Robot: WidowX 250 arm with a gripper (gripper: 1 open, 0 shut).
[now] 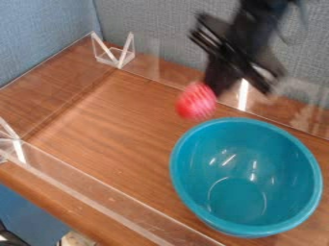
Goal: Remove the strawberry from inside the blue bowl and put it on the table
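The strawberry (197,101), red and a little blurred by motion, is up in the air just behind and left of the blue bowl's back rim. My black gripper (206,93) is shut on it, with the arm reaching in from the upper right. Below and to the right stands the blue bowl (188,173), upright on the wooden table (103,125), its inside empty. Blur hides exactly how the fingertips meet the fruit.
Clear, low walls edge the table, with white-edged corner brackets (113,51) at the back left and along the left front. Left of the bowl the wooden surface is bare. A grey panel (154,24) rises behind.
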